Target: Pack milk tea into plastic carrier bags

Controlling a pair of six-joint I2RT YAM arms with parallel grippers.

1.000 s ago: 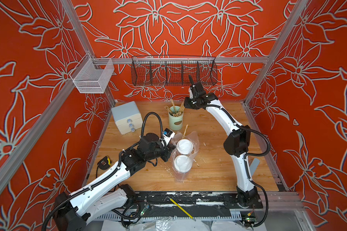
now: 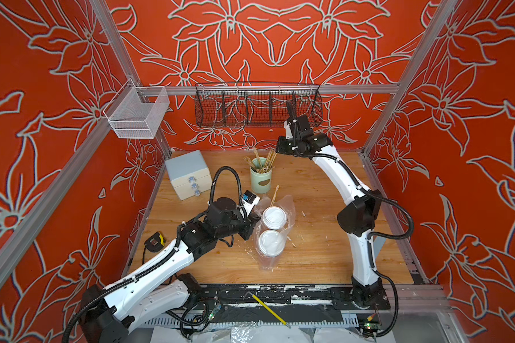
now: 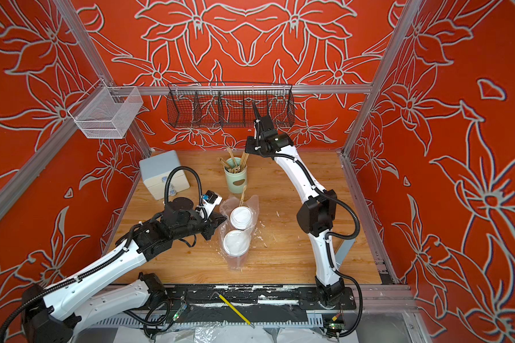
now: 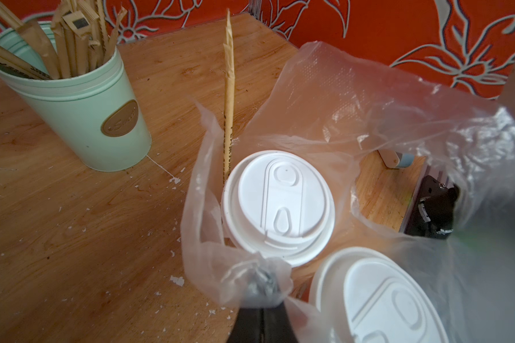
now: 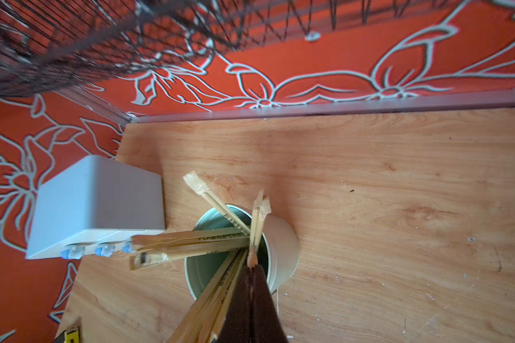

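Two cups with white lids, the farther one (image 4: 286, 200) and the nearer one (image 4: 392, 305), stand inside a clear plastic bag (image 4: 312, 103). My left gripper is shut on the bag's bunched edge. One wrapped straw (image 4: 229, 97) stands upright beside the farther cup, its lower end hidden. In the right wrist view, a mint-green bucket (image 5: 284, 245) holds several paper-wrapped straws (image 5: 194, 243). My right gripper is shut, nothing held between its fingers. Its tips overlap the bucket in that view, with the wrapped straws outside them.
A grey and white drawer box (image 2: 187, 174) stands left of the bucket. A black wire basket (image 2: 257, 105) hangs on the back wall, close to the right arm. A tape measure (image 2: 154, 241) lies at the left edge. The table's right side is mostly clear.
The fingers of my right gripper closed next to the wrapped straws in the mint-green bucket without catching any. My right gripper has risen and shifted slightly back and right. The straws remain in the bucket. The left arm and bag have not moved.
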